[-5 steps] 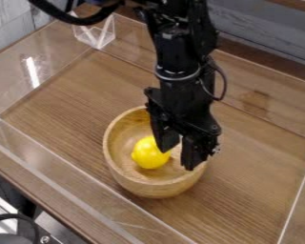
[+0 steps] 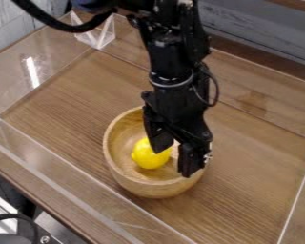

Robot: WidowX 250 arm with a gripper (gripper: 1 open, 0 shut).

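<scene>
A yellow round object (image 2: 150,155) sits inside a shallow wooden bowl (image 2: 131,181) at the lower middle of the view. My black gripper (image 2: 171,148) reaches down from above over the bowl, open, its fingers around the upper right side of the yellow object and over the bowl's right part. Whether the fingers touch the object cannot be told.
The wooden table (image 2: 251,162) is clear to the right and left of the bowl. Clear plastic edging runs along the left, and a small clear item (image 2: 95,29) stands at the back left. Dark cables hang at the lower left.
The arm has shifted slightly over the bowl, and its fingers have changed position a little. The bowl and yellow object are about where they were.
</scene>
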